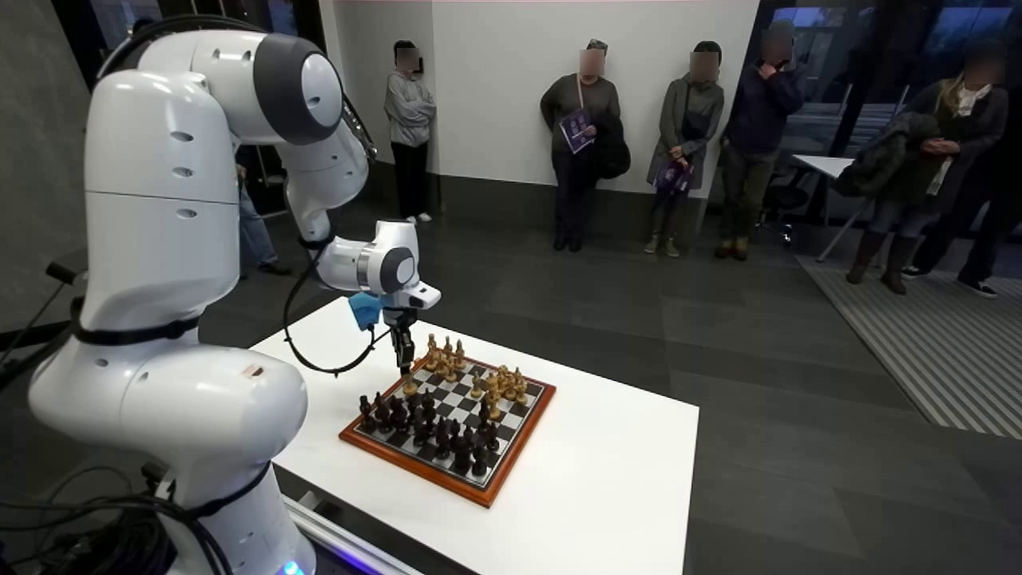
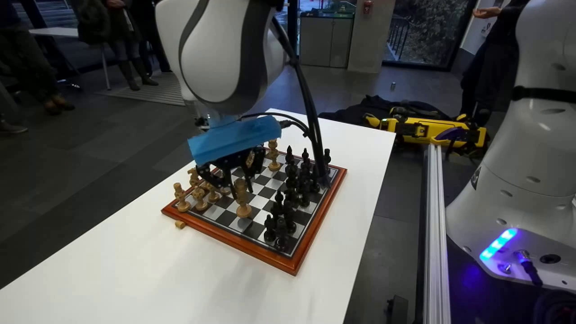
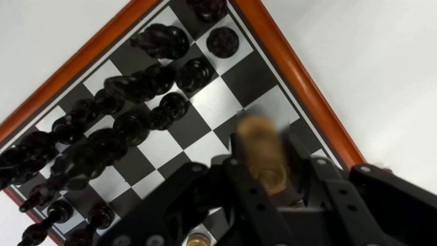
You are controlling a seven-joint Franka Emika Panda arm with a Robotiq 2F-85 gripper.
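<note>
My gripper (image 2: 237,190) is shut on a light wooden chess piece (image 2: 243,206), which stands upright below the fingertips near the board's edge. From above, the wrist view shows this same piece (image 3: 264,151) blurred between the dark fingers, over squares close to the wooden rim. Whether its base touches the board cannot be made out. The chessboard (image 2: 318,216) has a reddish-brown frame and black and white squares. Dark pieces (image 1: 421,412) crowd the side nearer the robot base, while other light pieces (image 1: 508,383) stand toward the far side.
A small light piece (image 2: 179,224) lies on the white table (image 2: 135,270) just outside the board's frame. Dark pieces (image 3: 141,82) stand a few squares from my fingers. Bare table surrounds the board. People stand back along the wall.
</note>
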